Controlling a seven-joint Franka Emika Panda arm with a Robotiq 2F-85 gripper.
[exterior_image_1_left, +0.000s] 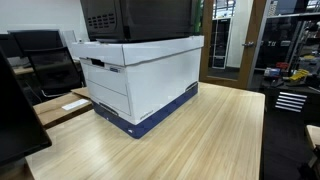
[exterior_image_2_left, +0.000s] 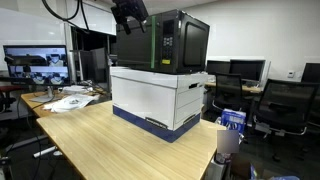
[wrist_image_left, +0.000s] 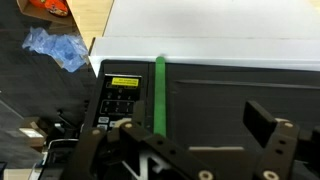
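Observation:
A black microwave (exterior_image_1_left: 150, 20) rests on a white box with a blue base (exterior_image_1_left: 155, 82). In exterior view 2, a green strip (exterior_image_2_left: 153, 45) runs down the front of the microwave (exterior_image_2_left: 185, 42). My gripper (exterior_image_2_left: 128, 14) is near the top of its front at the upper left. In the wrist view, the gripper is open, with nothing between its fingers. The green strip (wrist_image_left: 160, 92) passes nearer the left finger, beside a keypad (wrist_image_left: 119, 100). Whether either finger touches the microwave cannot be told.
The wooden table (exterior_image_2_left: 110, 140) is bare in front of the box. Office chairs (exterior_image_2_left: 283, 105) stand beyond its right side. A blue-and-white package (exterior_image_2_left: 232, 120) lies near the right table edge. A dark monitor (exterior_image_1_left: 18, 110) fills the left edge of exterior view 1.

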